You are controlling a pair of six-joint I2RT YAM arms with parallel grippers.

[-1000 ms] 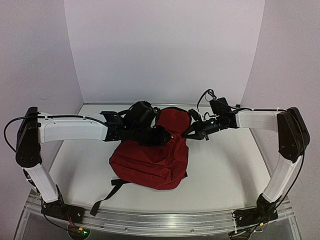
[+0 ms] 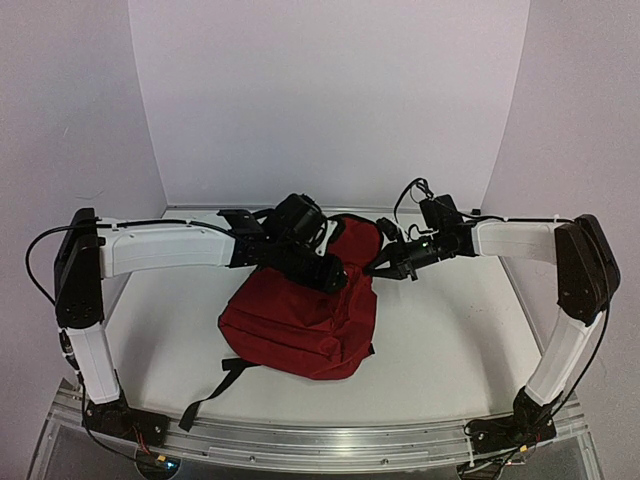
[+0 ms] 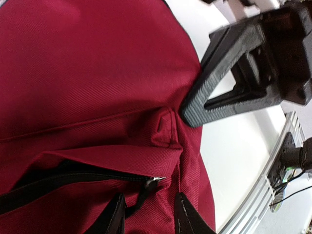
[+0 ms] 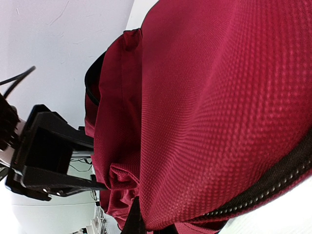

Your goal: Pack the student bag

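Note:
A red backpack lies on the table, its front compartment partly unzipped. Close to the open zipper's end, a metal zipper pull carries a black tab. My left gripper hovers over that end with its fingers apart, the tab reaching between them in the left wrist view; no grip on it shows. At the bag's right edge, my right gripper is shut on a fold of red fabric. In the left wrist view, the right gripper's finger presses against that edge.
A black strap trails from the bag toward the table's front edge. White table lies bare to the right and left of the bag. Both grippers are close together over the bag's right side.
My left arm has shifted right, bringing its gripper slightly farther over the bag's right side. The right arm and the bag look unchanged.

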